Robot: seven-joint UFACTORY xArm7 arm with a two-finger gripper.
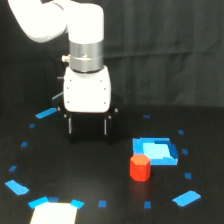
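Observation:
A red block [140, 170] with a many-sided top stands upright on the dark table, right of the middle. Just behind it is a blue-edged square [167, 160] with a light blue inside [156, 150]; the block hides part of its near left side. My white gripper [88, 125] hangs to the left of both and higher up. Its two dark fingers are spread apart, and nothing shows between them.
At the bottom left edge lies a cream-coloured piece [53, 213], cut off by the frame. Blue strips [186, 198] and several small blue squares mark the table. Its middle left is clear.

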